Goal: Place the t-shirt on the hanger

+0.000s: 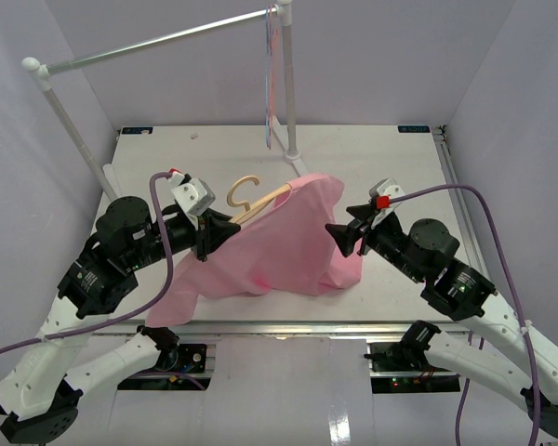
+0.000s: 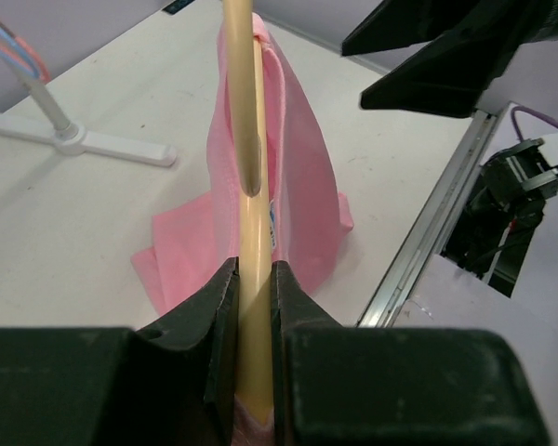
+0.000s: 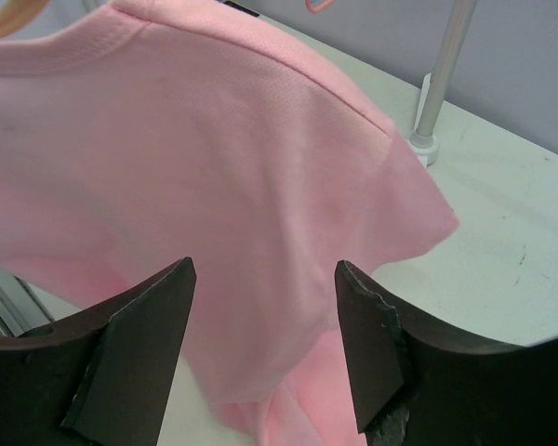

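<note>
My left gripper [image 1: 225, 227] is shut on the wooden hanger [image 2: 255, 353], whose hook [image 1: 246, 181] sticks up. The pink T-shirt [image 1: 288, 242] is draped over the hanger's far end and spreads down onto the table; in the right wrist view its collar edge [image 3: 260, 46] runs across the top. My right gripper [image 1: 344, 232] stands open just right of the shirt's upper part, with its two fingers apart and the fabric beyond them, not held.
A white tube rack [image 1: 167, 33] stands at the left and back, with thin coloured hangers [image 1: 270, 84] on its rail. Bare table [image 1: 400, 158] shows at the back right. A metal rail runs along the front edge.
</note>
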